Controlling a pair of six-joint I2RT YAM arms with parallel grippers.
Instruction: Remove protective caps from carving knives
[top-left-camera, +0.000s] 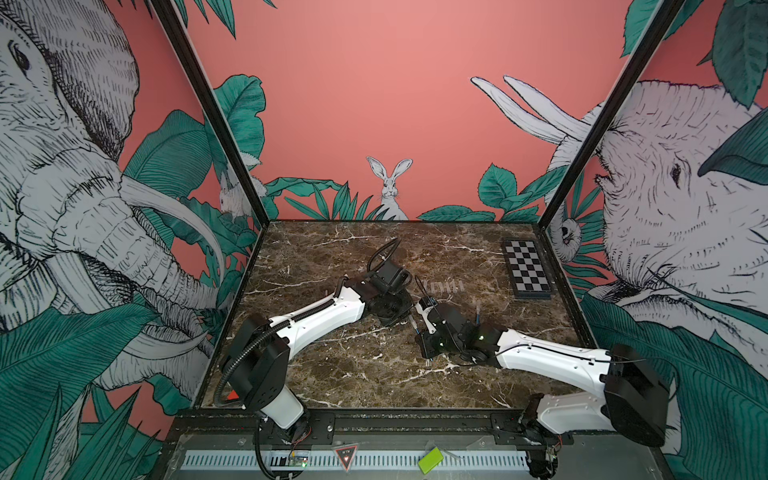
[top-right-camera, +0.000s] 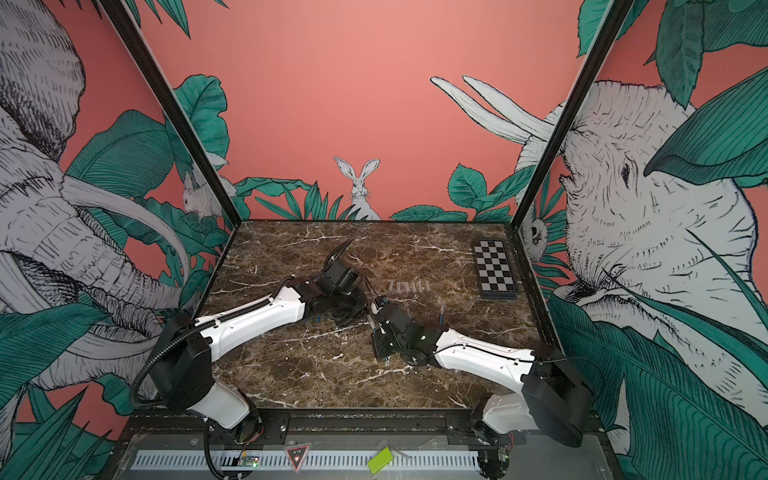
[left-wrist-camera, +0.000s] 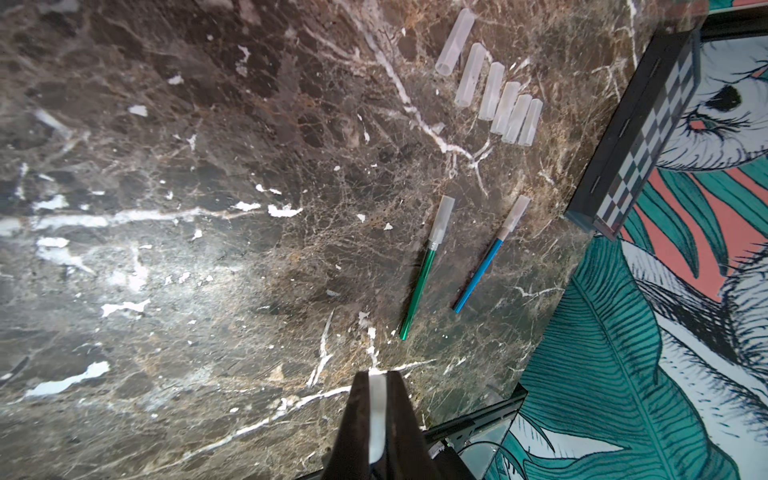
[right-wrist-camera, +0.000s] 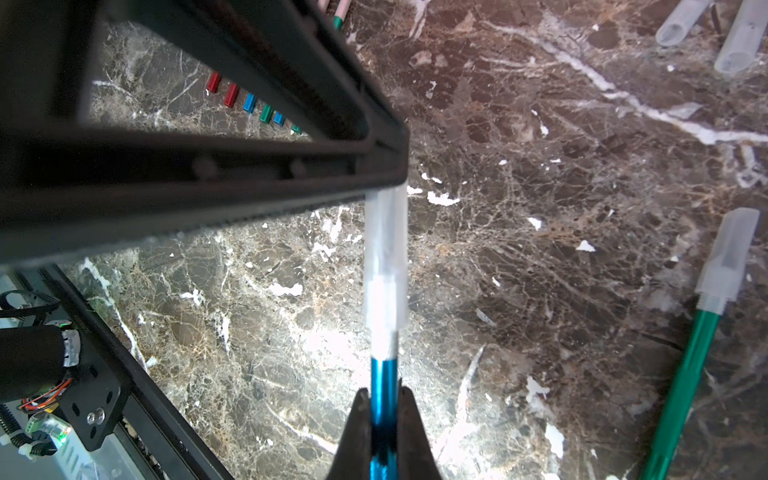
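A blue knife (right-wrist-camera: 383, 345) is held by my right gripper, shut on its handle, with its translucent cap (right-wrist-camera: 385, 240) at the dark left gripper above. In the left wrist view my left gripper is shut with a pale translucent piece between its fingers, apparently that cap. A green knife (left-wrist-camera: 420, 288) and another blue knife (left-wrist-camera: 477, 276) lie capped on the table. Several loose caps (left-wrist-camera: 492, 89) lie in a row.
Several coloured handles (right-wrist-camera: 248, 102) lie in the right wrist view's upper left. A checkered box (left-wrist-camera: 640, 140) stands at the back right. The table's front rail (top-left-camera: 368, 409) runs below both arms.
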